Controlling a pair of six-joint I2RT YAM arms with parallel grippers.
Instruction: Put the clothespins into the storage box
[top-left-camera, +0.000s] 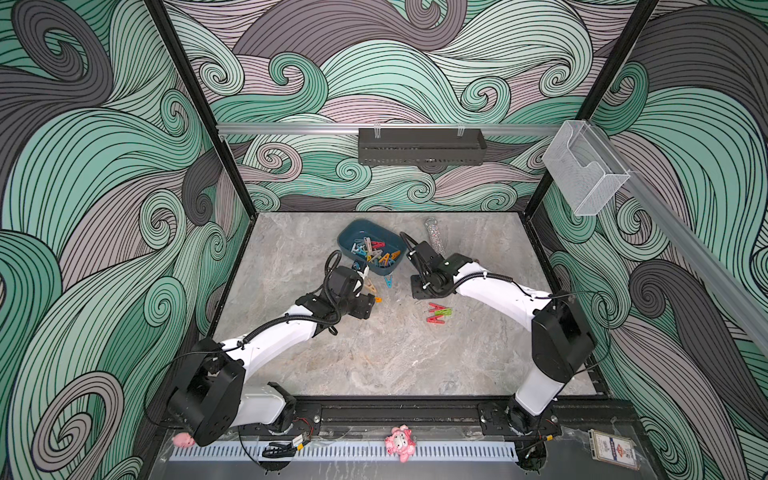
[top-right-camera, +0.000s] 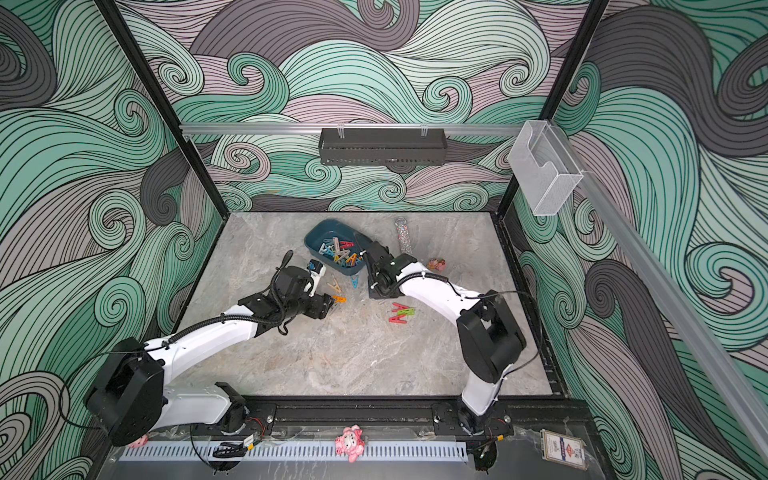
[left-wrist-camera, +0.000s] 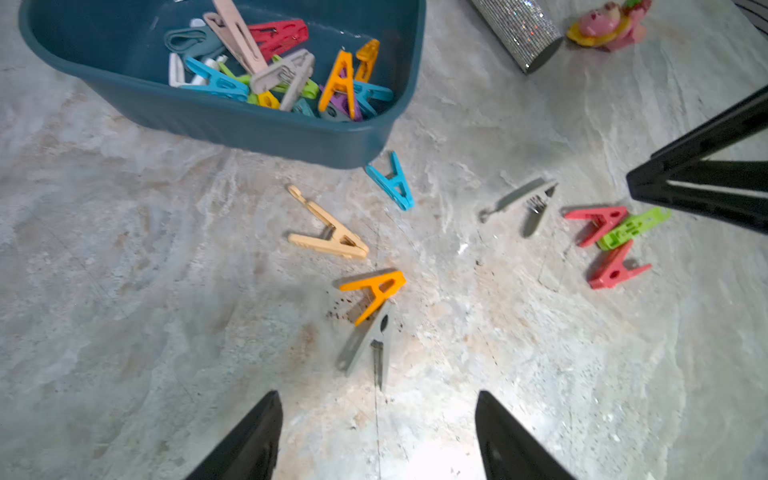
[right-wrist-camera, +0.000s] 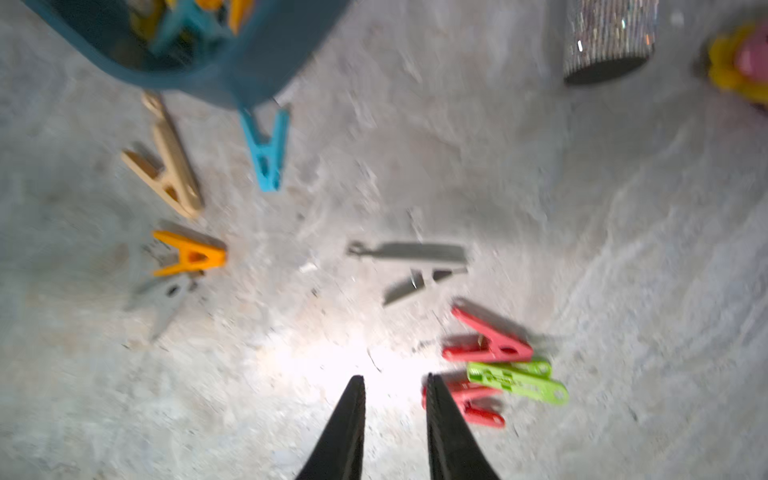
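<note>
The dark blue storage box (left-wrist-camera: 264, 124) holds several clothespins in mixed colours. On the table near it lie a blue clothespin (left-wrist-camera: 393, 184), a beige one (left-wrist-camera: 340, 239) and an orange one (left-wrist-camera: 376, 289), with a grey one (left-wrist-camera: 374, 340) touching the orange. Another grey clothespin (right-wrist-camera: 416, 251) rests farther right. Beyond it, two red clothespins (right-wrist-camera: 496, 347) lie around a green one (right-wrist-camera: 520, 381). My left gripper is open, its fingers apart in front of the grey and orange pins. My right gripper is part open with nothing held, left of the red pins.
A glittery cylinder (right-wrist-camera: 612, 32) lies right of the box, and a small pink and yellow toy (left-wrist-camera: 609, 25) sits beyond it. Both arms face each other across the middle. The table's front part (top-left-camera: 384, 360) is bare.
</note>
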